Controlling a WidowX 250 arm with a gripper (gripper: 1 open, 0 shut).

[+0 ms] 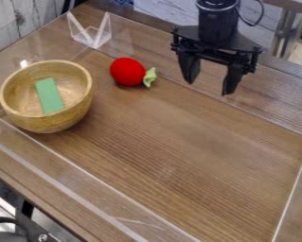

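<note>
My gripper (214, 68) is at the upper right, a black arm above the wooden table, with two fingers pointing down and apart, nothing visible between them. Left of it lies a red tomato-like object (128, 70) with a small green top. A wooden bowl (72, 107) at the left holds a green block (48, 95).
A clear wire or plastic holder (89, 28) stands at the upper left. The middle and front of the wooden table (191, 161) are bare, as is the area to the right.
</note>
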